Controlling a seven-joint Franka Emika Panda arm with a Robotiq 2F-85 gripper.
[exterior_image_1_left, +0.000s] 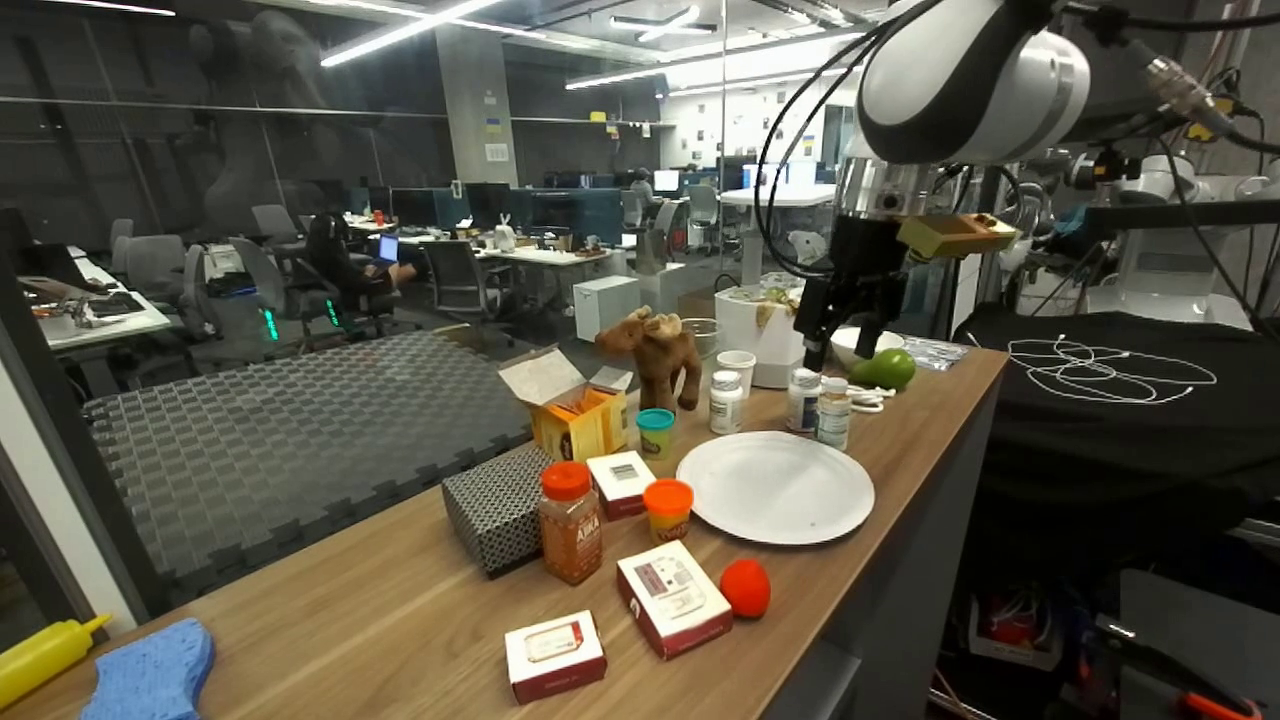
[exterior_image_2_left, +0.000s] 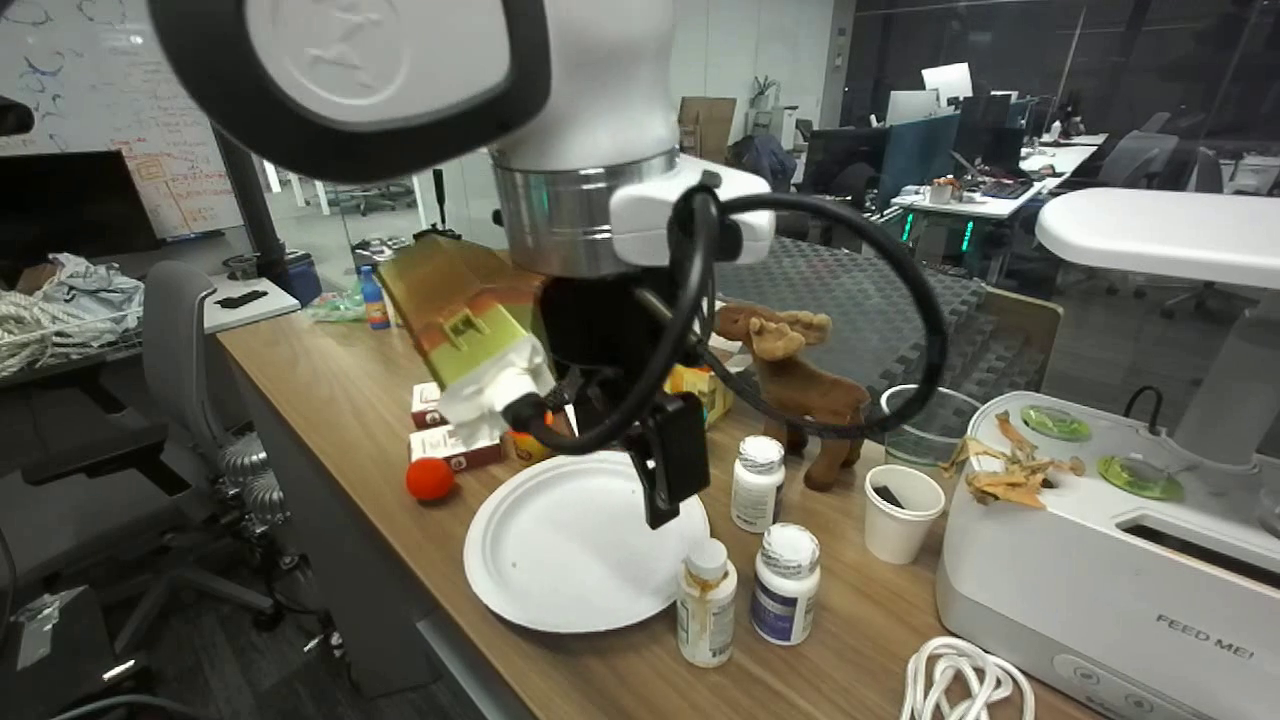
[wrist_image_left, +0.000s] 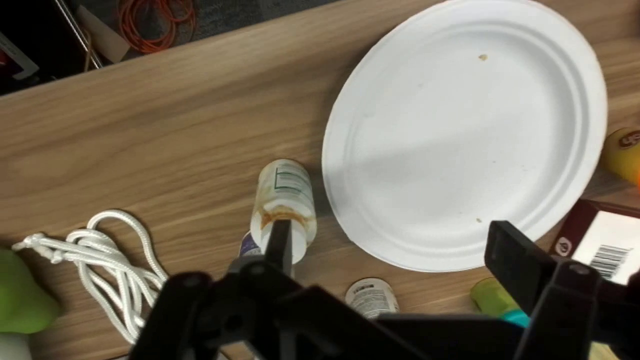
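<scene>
My gripper stands open above the table, with nothing held between its fingers. In the wrist view, the left finger (wrist_image_left: 279, 243) overlaps the white cap of a stained pill bottle (wrist_image_left: 286, 192), while the right finger lies over the near rim of the white plate (wrist_image_left: 456, 138). A second bottle with a purple label (exterior_image_2_left: 787, 588) stands beside the stained one. Another white bottle (exterior_image_2_left: 757, 482) is close to the brown moose toy (exterior_image_2_left: 810, 390). From the second exterior view, the gripper hangs above the plate's right side; height over the bottles is hard to judge.
A paper cup (exterior_image_2_left: 902, 514), white cord (exterior_image_2_left: 967, 678) and white planter (exterior_image_2_left: 1080, 564) crowd one end. Beyond the plate are a red ball (exterior_image_1_left: 745, 588), small boxes (exterior_image_1_left: 674, 598), Play-Doh tubs (exterior_image_1_left: 668, 509) and a spice jar (exterior_image_1_left: 570, 522). Bare wood runs along the table edge.
</scene>
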